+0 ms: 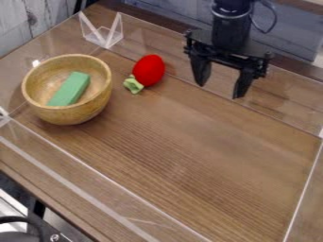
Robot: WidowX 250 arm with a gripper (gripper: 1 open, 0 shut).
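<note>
At the top right, the black gripper (221,70) hangs over the wooden table with its two fingers spread apart, nothing visible between them. To its left lies a red oval object (146,70), with a small pale green piece (132,85) just below it. A yellow-tan bowl (96,99) at the left holds a green rectangular block (70,88).
A clear plastic V-shaped stand (98,33) stands at the top left. A pale wall (290,38) borders the back. The middle and front of the table (190,161) are clear. A dark cable lies at the bottom left corner.
</note>
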